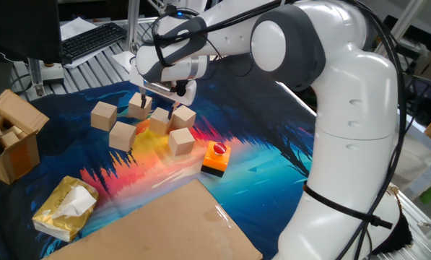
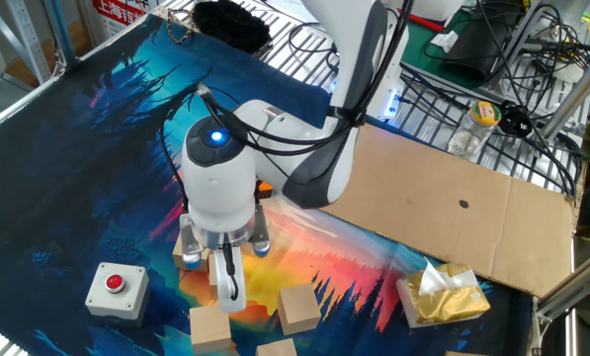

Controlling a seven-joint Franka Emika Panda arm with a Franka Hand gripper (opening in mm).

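Several plain wooden cubes lie on the colourful mat, among them a leftmost cube (image 1: 104,115), a back cube (image 1: 139,105), a middle cube (image 1: 159,121), a right cube (image 1: 184,117) and a front cube (image 1: 180,141). My gripper (image 1: 157,107) points down over the back of this group, its fingers spread wide. One finger comes down by the back cube, the other between the middle and right cubes. No cube is visibly clasped. In the second exterior view the arm partly covers the cubes under the gripper (image 2: 225,251); a cube (image 2: 298,310) lies clear beside it.
An orange box with a red button (image 1: 216,158) stands right of the cubes. A white button box (image 2: 117,294) is on the gripper's other side. A tissue pack (image 1: 66,208), a carton of blocks (image 1: 13,148) and flat cardboard (image 1: 157,227) border the mat.
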